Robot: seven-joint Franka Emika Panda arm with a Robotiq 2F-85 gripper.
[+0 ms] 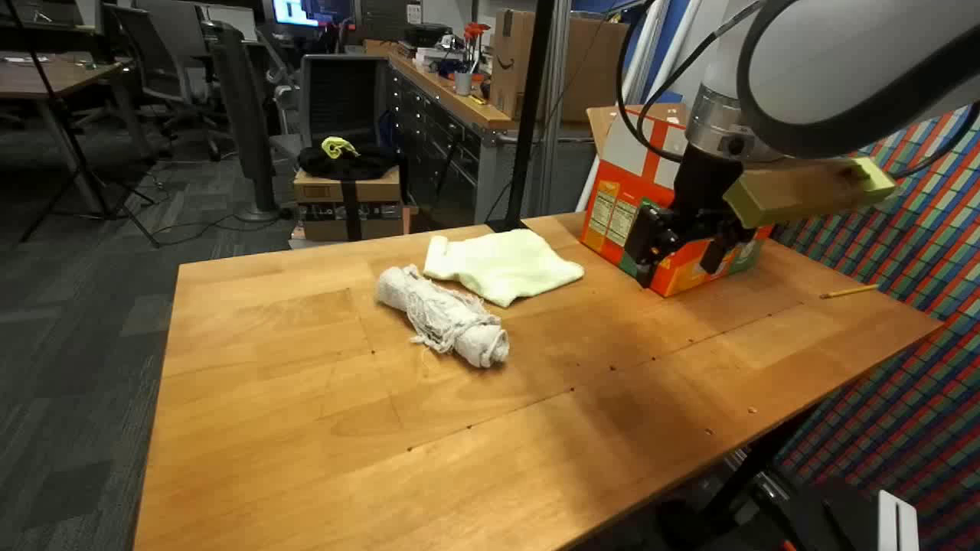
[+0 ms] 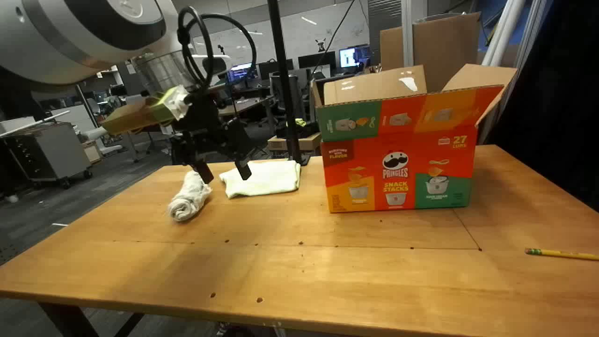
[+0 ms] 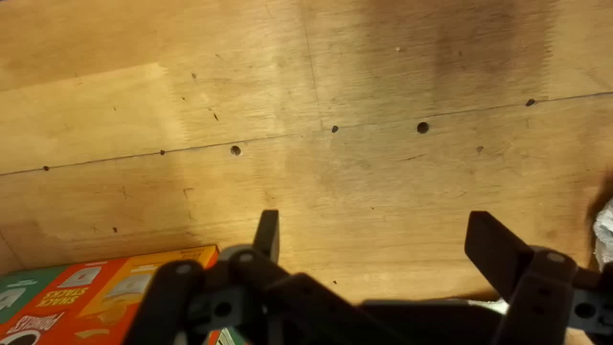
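Note:
Above the table, my gripper hangs open, with only bare wood showing between its fingers. A greyish-white rolled cloth (image 1: 443, 317) lies on the table; just its edge (image 3: 604, 233) enters the wrist view at the right. Behind it a pale yellow-green cloth (image 1: 503, 263) lies folded flat, and in exterior view 2 this folded cloth (image 2: 264, 179) is close to the rolled one (image 2: 189, 196). An orange, red and green Pringles carton (image 2: 396, 154) stands upright with its top flaps open; its inside is hidden. The gripper touches none of these as far as I can see.
A yellow pencil (image 2: 561, 254) lies near the table's right edge, beside the carton. A black upright post (image 2: 286, 84) rises at the back edge. The front and middle of the wooden table (image 1: 367, 441) are clear.

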